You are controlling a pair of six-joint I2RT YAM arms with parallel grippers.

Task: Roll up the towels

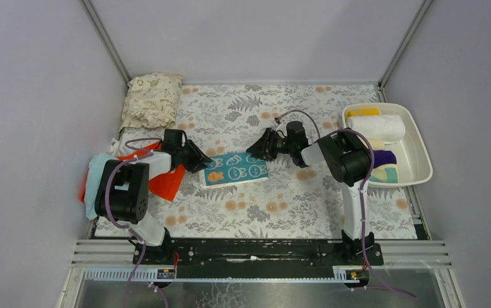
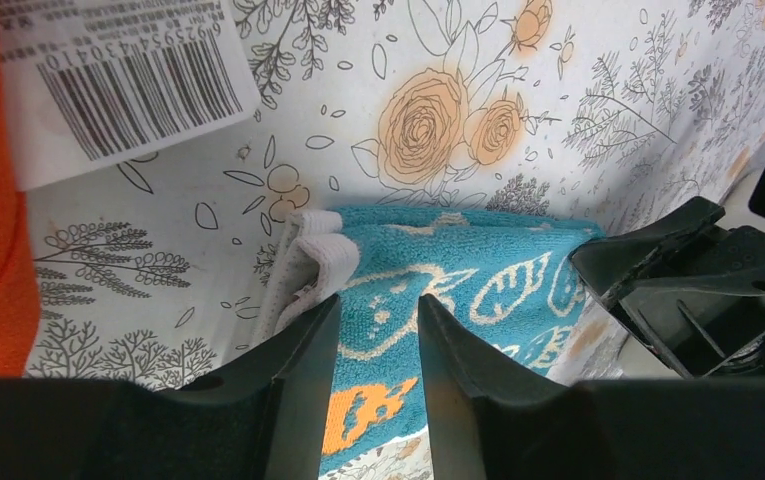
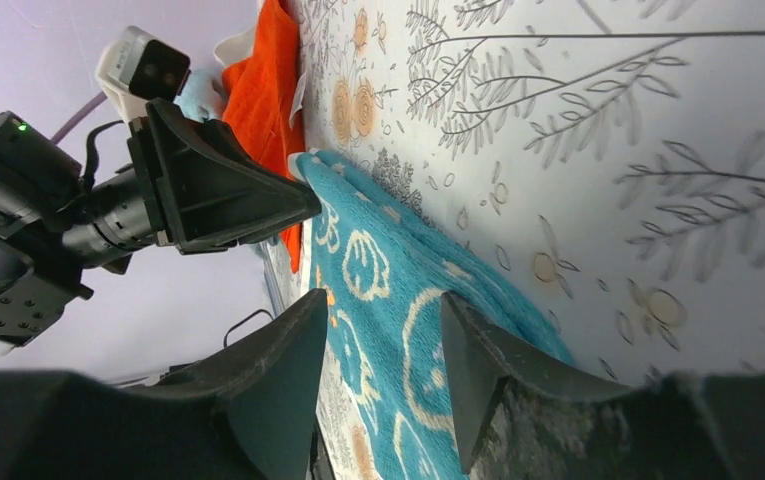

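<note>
A teal towel (image 1: 239, 171) with white and orange animal prints lies folded on the patterned table, its long side running left to right. Over its far left corner is my left gripper (image 1: 203, 165), fingers part open; the left wrist view has the towel's folded white edge (image 2: 330, 258) beside one finger. At the far right corner stands my right gripper (image 1: 257, 154), also part open. Below and between its fingers the teal cloth (image 3: 398, 330) shows in the right wrist view. Whether either pair of fingers touches the cloth, I cannot tell.
An orange cloth (image 1: 167, 185) and a light blue cloth (image 1: 93, 186) lie under and beside the left arm. A floral cushion-like bundle (image 1: 153, 101) sits back left. The white bin (image 1: 417, 147) at right holds several rolled towels. Front table is clear.
</note>
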